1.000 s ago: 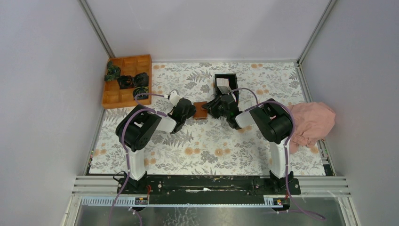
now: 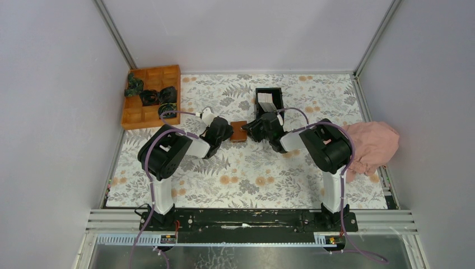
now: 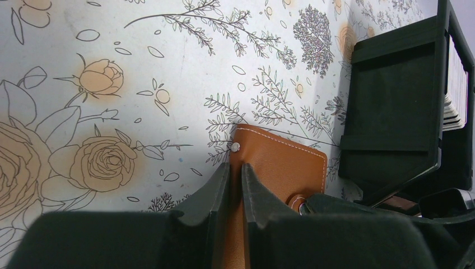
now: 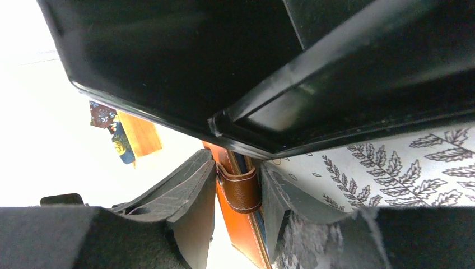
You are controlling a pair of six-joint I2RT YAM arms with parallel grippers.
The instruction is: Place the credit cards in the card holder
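Observation:
The brown leather card holder [image 2: 238, 134] lies between my two grippers near the middle of the table. My left gripper is shut on its left edge, beside a snap button. My right gripper is at the other side, its fingers either side of the holder's leather strap [image 4: 240, 193]; whether they press on it is not clear. A black box [image 3: 392, 95] holding a stack of white cards [image 3: 455, 84] stands just behind the right gripper.
An orange divided tray [image 2: 140, 115] with dark items stands at the back left. A pink cloth [image 2: 372, 145] lies at the right edge. The front of the table is clear.
The right arm has shifted very slightly over the last second; the left arm and the card holder look unmoved.

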